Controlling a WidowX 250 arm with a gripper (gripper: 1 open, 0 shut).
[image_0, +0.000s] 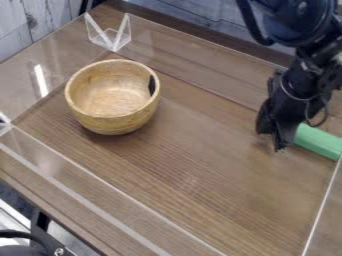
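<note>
A black robot arm reaches down from the upper right, its gripper low over the right side of the wooden table, at the left end of a green block. The fingers look shut, though dark and partly overlapping; the arm hides part of the block's left end.
A wooden bowl sits at the left. A clear acrylic stand is at the back left. The centre and front of the table are clear.
</note>
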